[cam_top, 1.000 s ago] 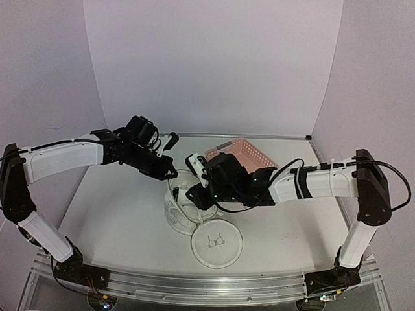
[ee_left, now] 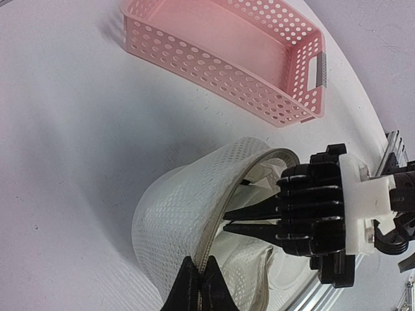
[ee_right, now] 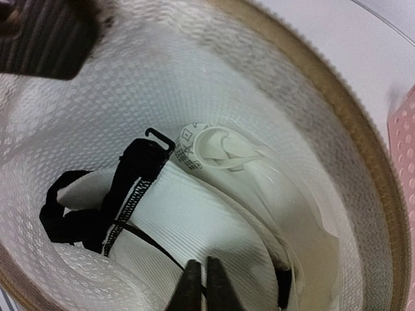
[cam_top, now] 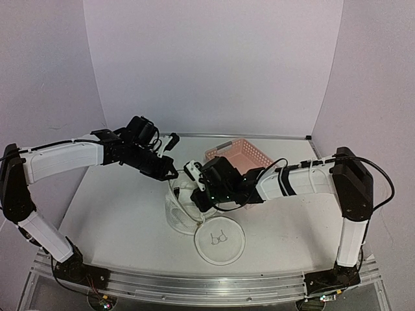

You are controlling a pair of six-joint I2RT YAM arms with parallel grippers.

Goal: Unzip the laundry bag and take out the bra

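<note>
The white mesh laundry bag [cam_top: 180, 214] stands open, its round lid with a bra drawing [cam_top: 219, 249] folded down toward the front. My left gripper is shut on the bag's zipper rim, holding it up. My right gripper reaches into the mouth, its fingers part open. In the right wrist view the bra [ee_right: 201, 227] lies inside, pale with black straps and a hook, and the blurred fingertips [ee_right: 214, 272] are over it; whether they touch it cannot be told.
A pink perforated basket [ee_left: 214, 81] stands behind the bag at the right. The table [cam_top: 104, 214] is clear to the left, and walls enclose the back and sides.
My right arm has shifted a little over the last second, its elbow inward and the wrist slightly lower. The lid has moved slightly rightward. My left arm holds still.
</note>
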